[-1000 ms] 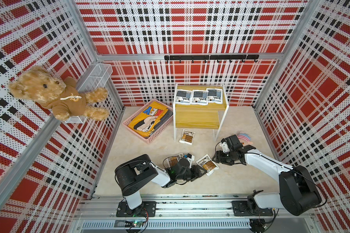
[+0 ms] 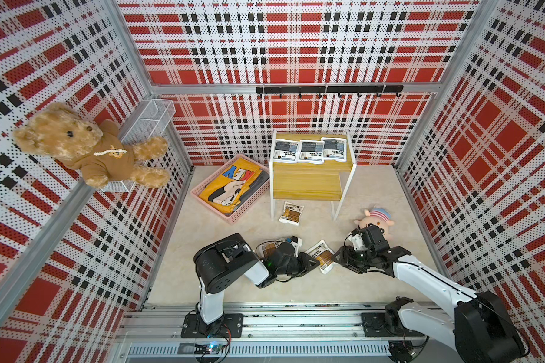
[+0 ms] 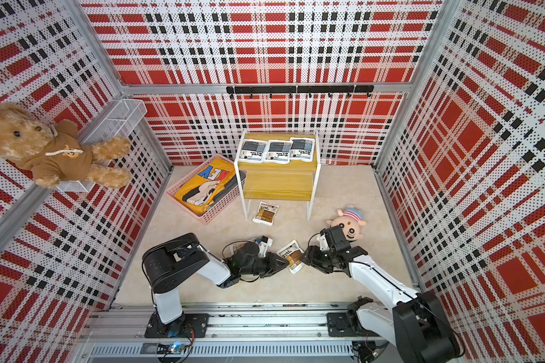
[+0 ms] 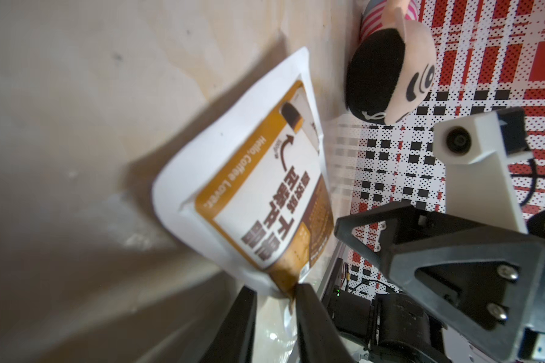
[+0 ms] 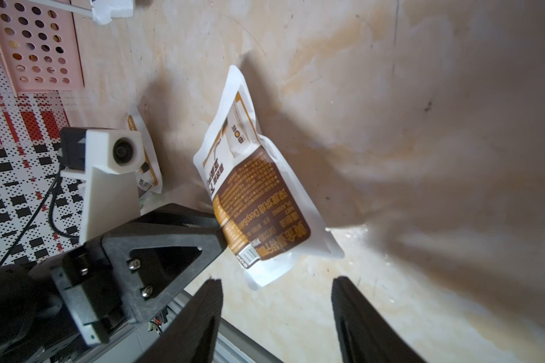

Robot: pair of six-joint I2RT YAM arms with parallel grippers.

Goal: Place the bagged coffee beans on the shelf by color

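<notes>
Between my grippers a white bag with a brown and gold label [image 2: 322, 256] lies on the table. My left gripper is part open, its narrowly parted fingertips at a lower corner of this bag; whether they touch it I cannot tell. My right gripper stands open just off the bag's other end, with bare table between its fingers. A second brown bag [image 2: 292, 213] lies in front of the shelf [image 2: 308, 187]. Another brown bag [image 2: 271, 248] is partly covered by the left arm. Three dark-labelled bags [image 2: 311, 151] rest in a row on the shelf's upper board.
A pink basket [image 2: 246, 210] holding a yellow printed bag stands left of the shelf. Behind the right gripper sits a pink plush toy [image 3: 347, 225]. The shelf's lower board [image 3: 278, 188] looks empty. Open table lies right of the shelf.
The right gripper has come lower, toward the front of the table. The left gripper has shifted slightly toward the back, away from its base. The middle bag has stayed nearly in place.
</notes>
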